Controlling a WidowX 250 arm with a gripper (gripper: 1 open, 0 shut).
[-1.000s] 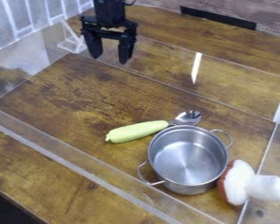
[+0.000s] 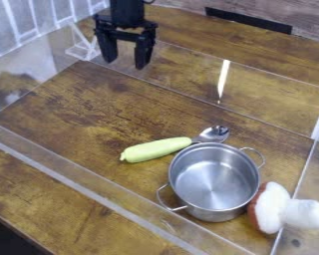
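My gripper [image 2: 125, 48] hangs at the top of the view, open, over the back of the wooden table [image 2: 69, 125], away from the objects. A steel pot [image 2: 213, 181] with two handles stands at the lower right. A pale green corn-like vegetable [image 2: 155, 149] lies to its upper left, and a silver spoon [image 2: 214, 132] lies just above the pot. A white and reddish object [image 2: 285, 209], perhaps a toy mushroom, lies to the right of the pot.
Clear low walls edge the table area, with a white strip [image 2: 223, 80] at the back right. The middle and left of the table are clear.
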